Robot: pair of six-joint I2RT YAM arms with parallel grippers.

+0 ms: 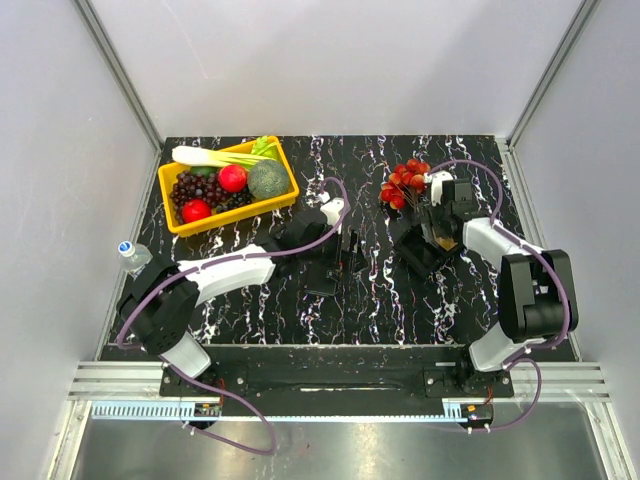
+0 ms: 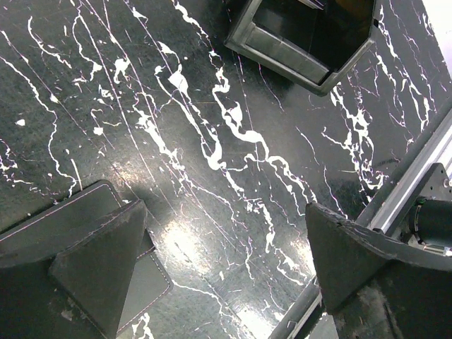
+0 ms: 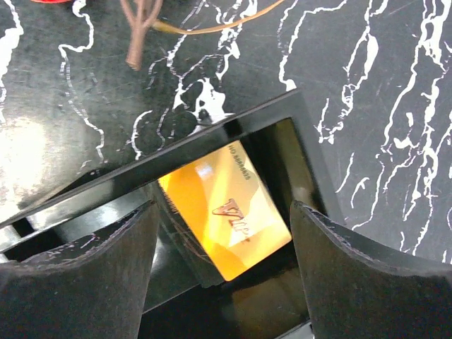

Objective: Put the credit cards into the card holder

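An orange card (image 3: pixel 226 208) lies in a compartment of the black divided tray (image 3: pixel 272 116), beside a dark flat piece (image 3: pixel 187 236). Over it my right gripper is open, its fingers to either side of the orange card and nothing held. From above, the tray (image 1: pixel 420 254) sits right of centre, with the right gripper (image 1: pixel 438 230) over its far right part. A flat black holder (image 1: pixel 321 281) rests on the table; the left wrist view shows part of this holder (image 2: pixel 152 286) at lower left. My left gripper is open and empty above the table.
Red tomatoes (image 1: pixel 405 183) on stems lie just behind the tray. A yellow basket (image 1: pixel 217 225) of fruit and vegetables fills the back left, and a bottle (image 1: pixel 132 257) stands at the left edge. Bare table shows between holder and tray.
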